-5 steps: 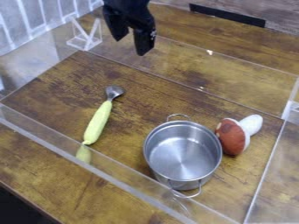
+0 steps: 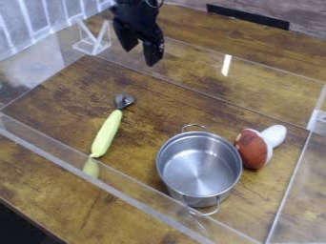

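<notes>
The dark robot gripper (image 2: pixel 139 46) hangs at the top left above the back of the clear-walled enclosure, its fingers apart with nothing seen between them. A yellow corn cob (image 2: pixel 106 133) lies on the wooden surface at the left front, with a metal utensil head (image 2: pixel 124 100) at its upper end. A steel pot (image 2: pixel 199 170) with two handles stands at the front right, empty. Beside it on the right lies a mushroom toy (image 2: pixel 254 150) with a reddish-brown cap and white stem.
Transparent walls (image 2: pixel 51 148) ring the wooden work area (image 2: pixel 178 105) on its sides. The middle and back right of the surface are clear. A dark slot (image 2: pixel 249 14) sits at the far back.
The gripper has shifted slightly and appears a little lower or nearer. The objects on the surface have not moved.
</notes>
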